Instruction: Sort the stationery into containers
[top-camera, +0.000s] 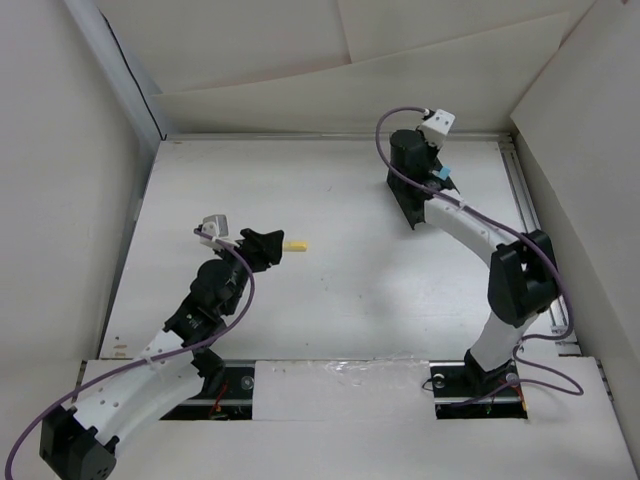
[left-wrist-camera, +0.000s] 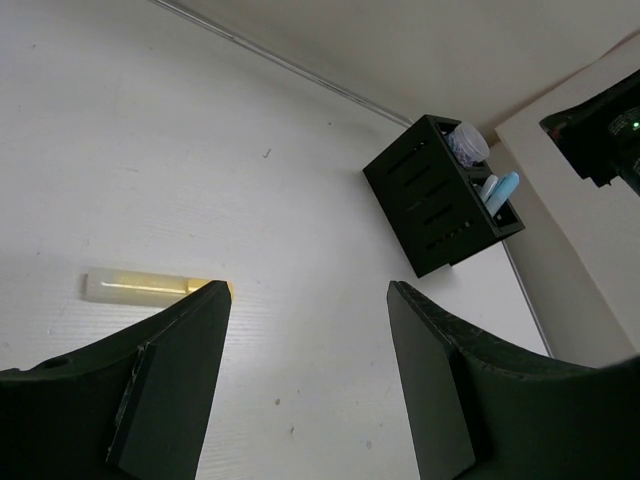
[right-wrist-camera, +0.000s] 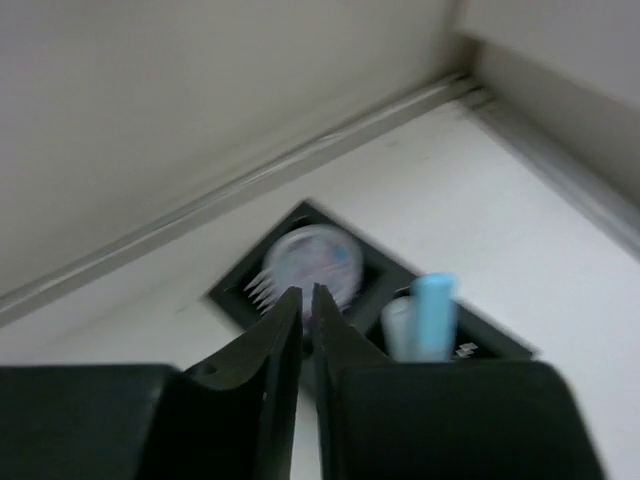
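A black box stands at the back right, holding a round clear container, a light blue piece and other small items. My right gripper is over this box; in its blurred wrist view the fingers sit close together, and whether anything is between them is unclear. My left gripper is open at the left, with a clear, yellow-ended stick lying on the table beside it, nothing seen between the fingers.
The middle and back left of the white table are clear. Walls and a rail border the back and right.
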